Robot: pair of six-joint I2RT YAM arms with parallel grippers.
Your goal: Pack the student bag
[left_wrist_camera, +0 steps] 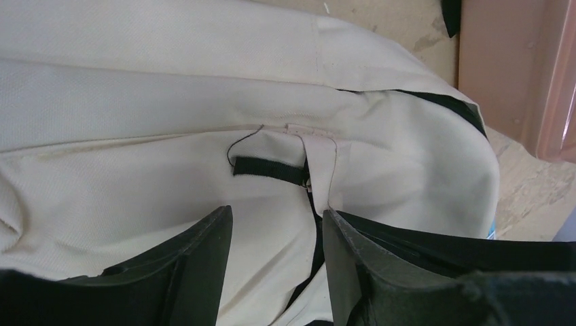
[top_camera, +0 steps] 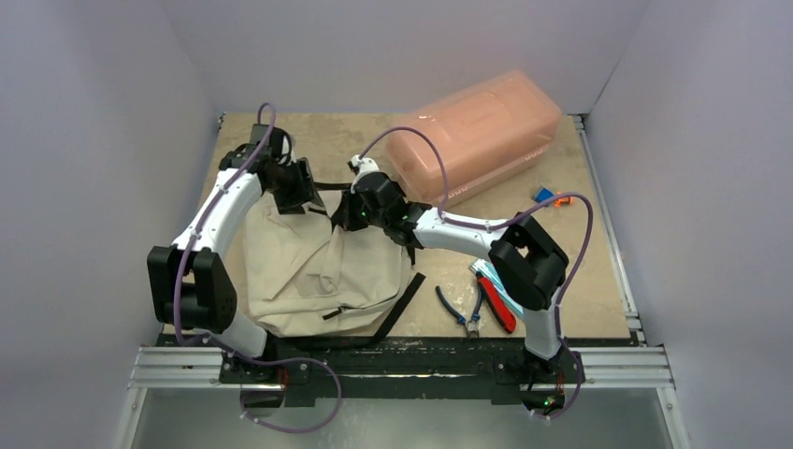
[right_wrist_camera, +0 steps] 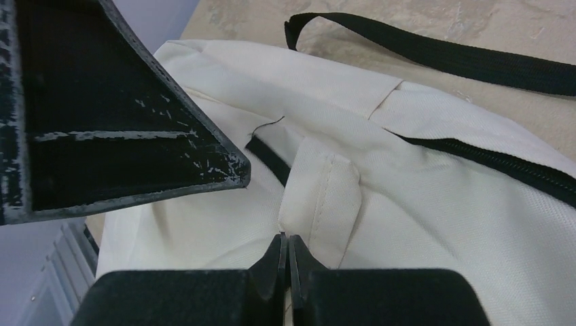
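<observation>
The cream bag (top_camera: 318, 271) lies flat across the left of the table, with a black zip (right_wrist_camera: 499, 161) along its edge and a short black tab (left_wrist_camera: 270, 169) by a stitched flap. My right gripper is shut at the lower end of that flap (right_wrist_camera: 319, 197), and the fabric is drawn up in a fold to its tips, seemingly pinched there. Exactly what is pinched is mostly hidden. Over the bag's upper part, close by, my left gripper has its fingers apart with nothing between them.
A clear orange-pink plastic box (top_camera: 477, 136) stands at the back right. Blue-handled pliers (top_camera: 461, 311), a red-handled tool (top_camera: 496, 303) and a blue-and-white packet (top_camera: 500, 285) lie right of the bag. Small blue and orange items (top_camera: 552, 197) sit further right. Black straps (top_camera: 400, 305) edge the bag.
</observation>
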